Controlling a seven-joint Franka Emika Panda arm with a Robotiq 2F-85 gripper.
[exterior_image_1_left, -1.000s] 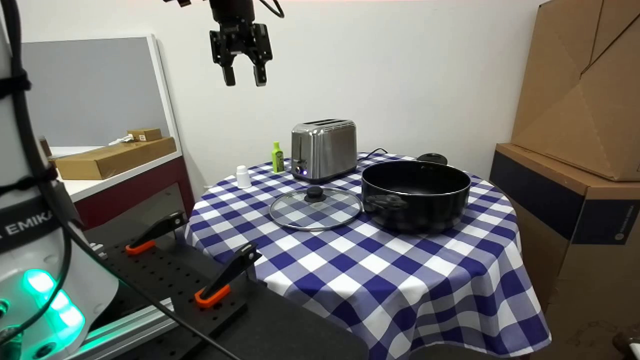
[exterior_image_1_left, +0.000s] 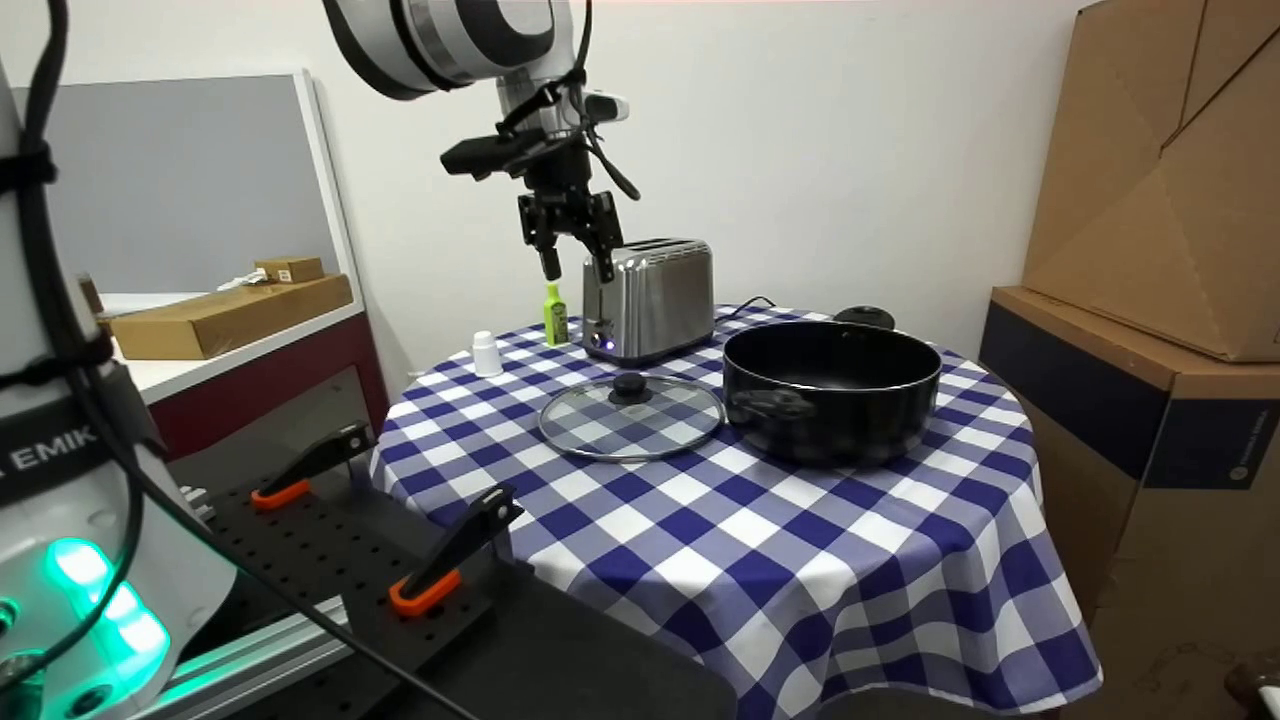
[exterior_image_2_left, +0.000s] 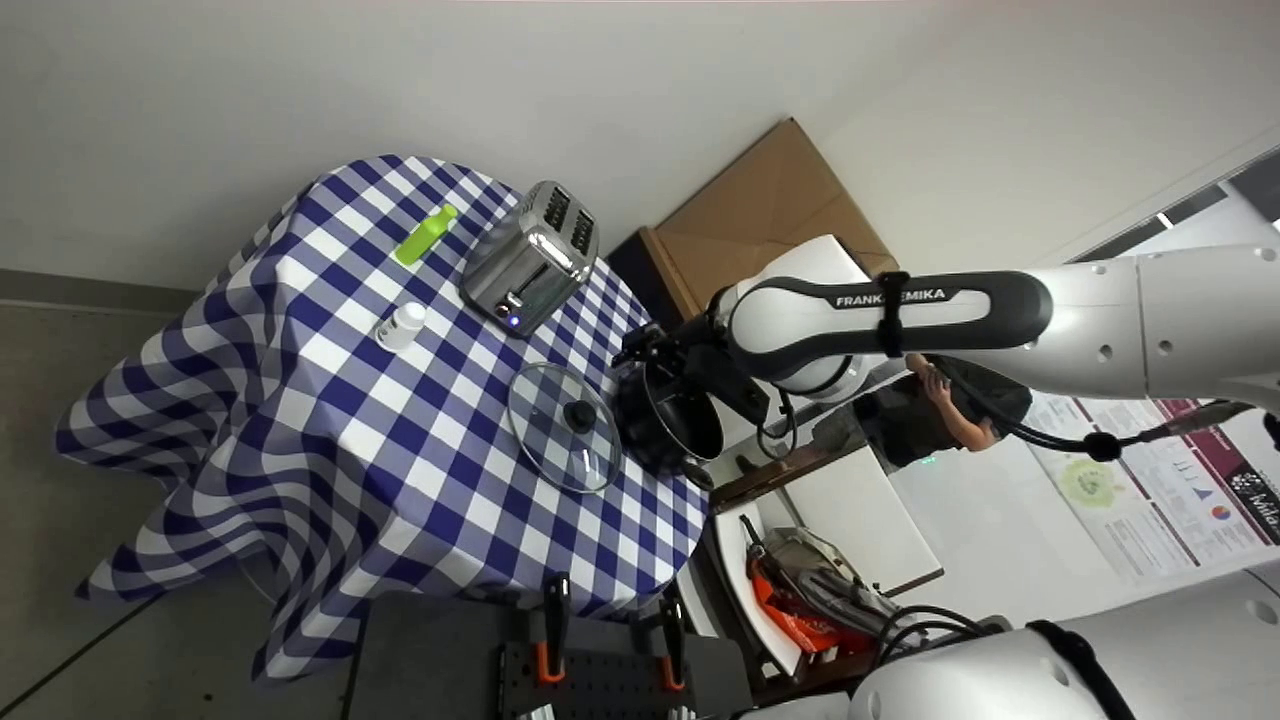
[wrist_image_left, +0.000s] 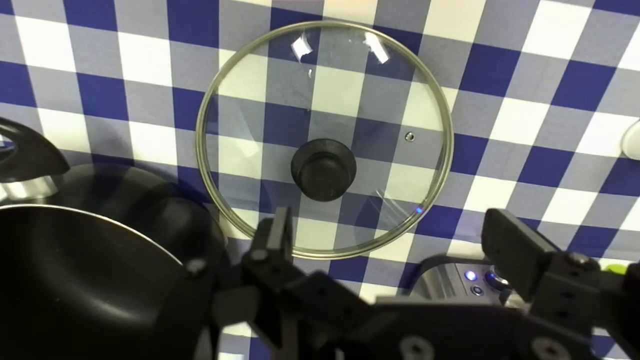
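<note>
My gripper (exterior_image_1_left: 577, 271) hangs in the air above the table, its fingers spread wide and nothing between them. Beneath it lies a round glass lid (exterior_image_1_left: 576, 434) with a black knob (wrist_image_left: 324, 170), flat on the cloth. In the wrist view the lid is beyond my fingertips, its knob between and ahead of the two fingers. Beside the lid stands a black pot (exterior_image_1_left: 834, 414) with no cover on it; its inside looks empty in exterior view 1. In exterior view 2 my arm hides part of the pot.
A steel toaster (exterior_image_1_left: 657, 300) stands at the back, lit by a small blue light. Left of it are a green bottle (exterior_image_1_left: 555, 316) and a white bottle (exterior_image_1_left: 486, 354). The front of the checked tablecloth (exterior_image_1_left: 672, 564) is clear.
My gripper has come down and to the right in exterior view 1, its fingers still apart. The lid, pot, toaster and bottles have not moved.
</note>
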